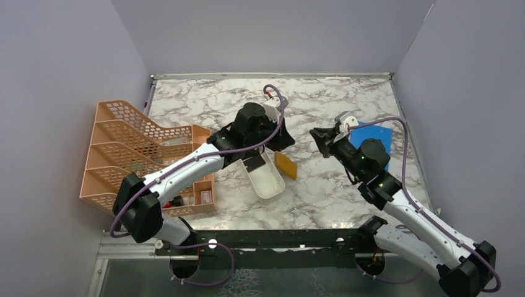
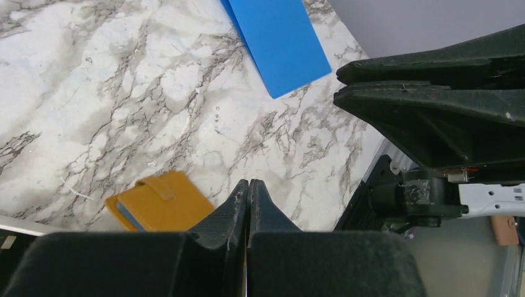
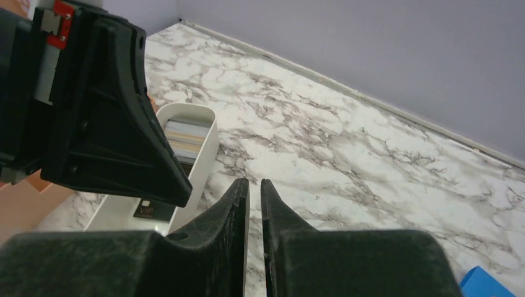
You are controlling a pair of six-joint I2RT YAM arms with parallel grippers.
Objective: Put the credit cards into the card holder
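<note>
The mustard card holder (image 1: 286, 165) lies on the marble table just right of the white tray. In the left wrist view, a strap crosses the card holder (image 2: 179, 201), and something blue shows at its edge. Inside the white tray (image 1: 275, 188) is a dark card (image 1: 253, 163); the right wrist view shows paler cards (image 3: 186, 137) near the tray's far end. My left gripper is shut above the card holder, nothing visible between its fingers. Part open with an empty narrow gap, my right gripper hangs further right, apart from the holder.
An orange compartment organizer (image 1: 93, 166) with several items stands at the left. A blue folder-like sheet (image 1: 379, 136) lies at the right, partly behind the right arm. Marble behind and in front of the grippers is clear.
</note>
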